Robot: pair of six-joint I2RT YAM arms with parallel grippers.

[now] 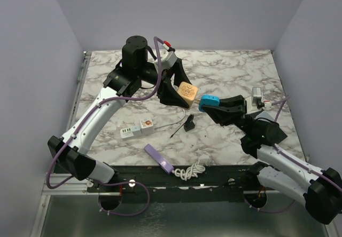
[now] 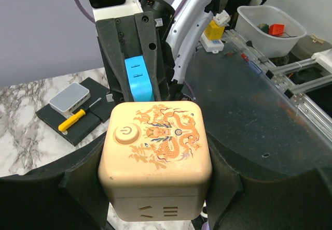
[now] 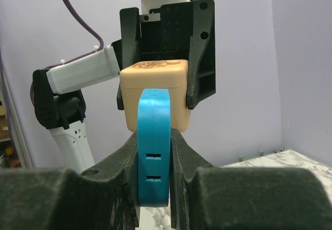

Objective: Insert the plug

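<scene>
A cream cube socket (image 2: 156,160) with a dragon print and a round button is clamped between the fingers of my left gripper (image 1: 183,91), raised above the marble table. Facing it from the right, my right gripper (image 1: 207,107) is shut on a blue plug (image 1: 209,100). Thin prongs (image 1: 197,102) bridge the small space between plug and cube in the top view. Seen from the right wrist, the blue plug (image 3: 154,147) stands in front of the cube (image 3: 155,85), overlapping its lower part. Whether the prong tips have entered the holes cannot be told.
On the marble lie a white power strip (image 1: 131,132), another white cube (image 1: 147,124), a black adapter (image 1: 189,124), a purple strip (image 1: 158,158) and a coiled white cable (image 1: 188,171). Behind the right arm are a black pad and yellow screwdriver (image 2: 72,120). The far marble is clear.
</scene>
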